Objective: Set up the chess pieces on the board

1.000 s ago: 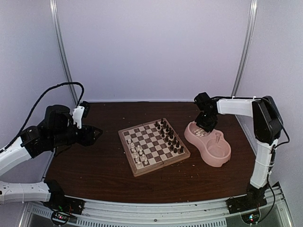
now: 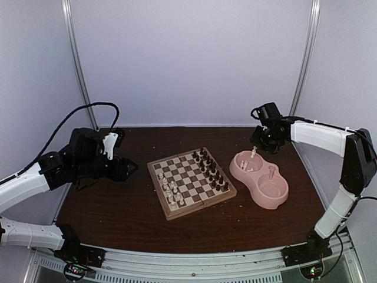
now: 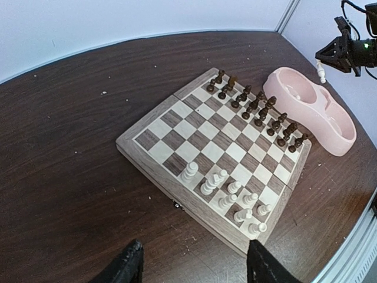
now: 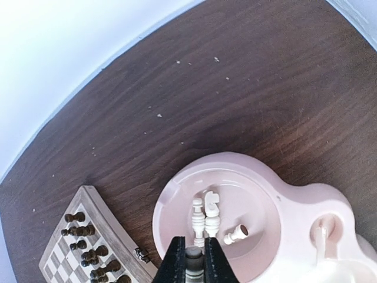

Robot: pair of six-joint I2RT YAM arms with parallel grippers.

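The chessboard [image 2: 177,206] holds dark pieces [image 3: 253,106] along one side and white pieces [image 3: 212,184] along the other. The pink tray [image 2: 265,197] stands right of it, with several white pieces [image 4: 212,212] lying in one bowl. My right gripper is shut on a white piece [image 3: 320,72], held above that bowl. My left gripper hangs open at the left, short of the board, nothing between its fingers.
Bare dark table [image 2: 112,218] surrounds the board, widest at the left and front. Pale walls stand at back and sides, with a metal rail [image 2: 194,253] along the front.
My right gripper has risen out of the tray's bowl with a white piece and moved slightly right. My left arm moved rightward.
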